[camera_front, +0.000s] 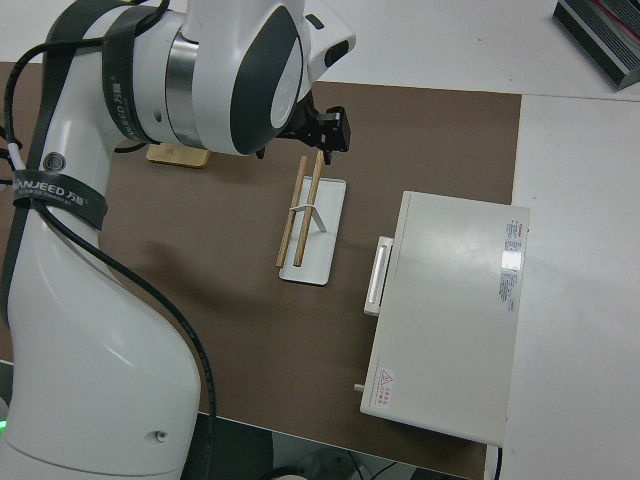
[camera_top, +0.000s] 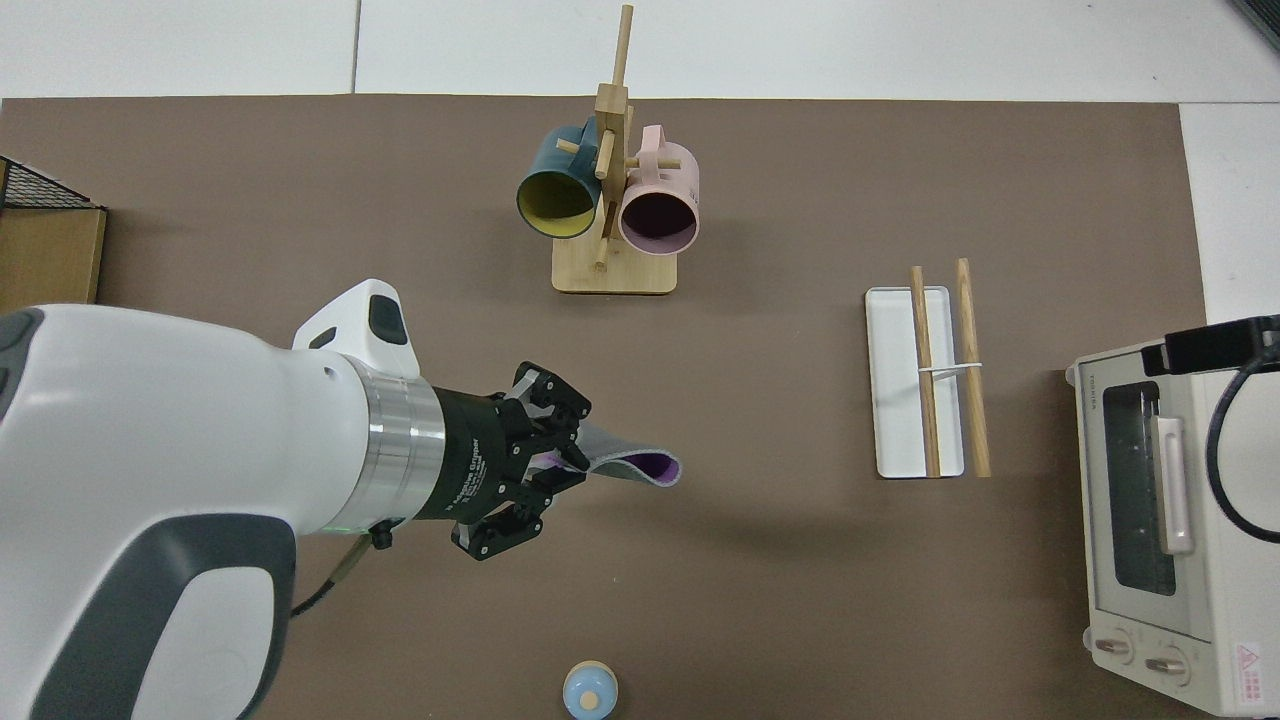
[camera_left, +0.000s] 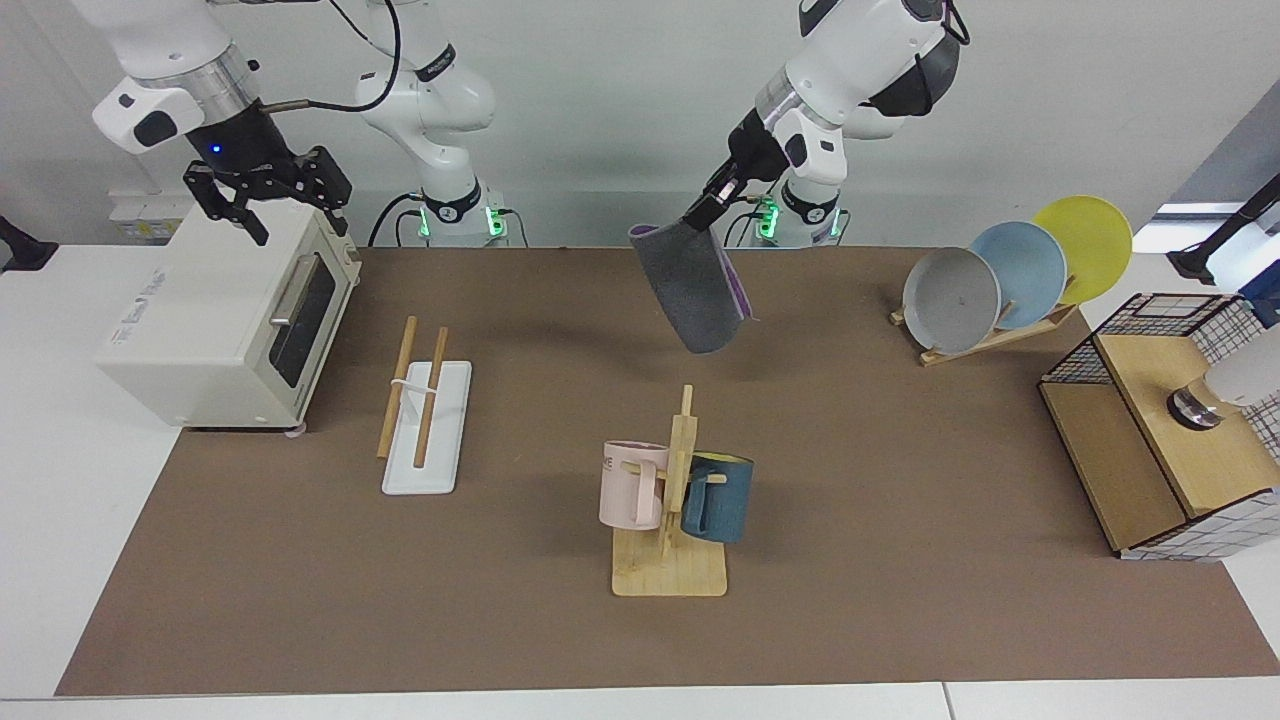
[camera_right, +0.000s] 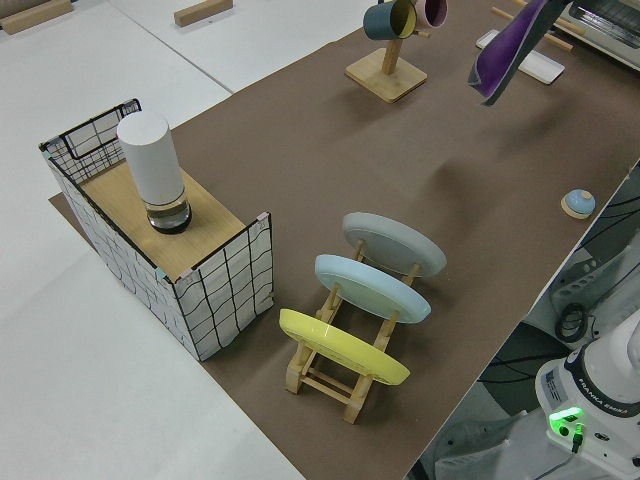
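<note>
A grey cloth with purple lining (camera_left: 690, 288) hangs from my left gripper (camera_left: 708, 210), which is shut on it above the mat. In the top view it sticks out (camera_top: 636, 462) from the fingers; the right view shows its purple side (camera_right: 505, 55). My right gripper (camera_left: 270, 204) is raised by the white oven (camera_left: 210, 336); whether it is open or shut is unclear.
A mug tree (camera_top: 612, 270) holds two mugs. A white tray (camera_top: 894, 384) carries two sticks, a rack holds three plates (camera_right: 345, 345), and a wire-sided shelf (camera_right: 205, 220) stands left. A small blue round object (camera_top: 589, 692) lies near the front edge. Mid-mat is clear.
</note>
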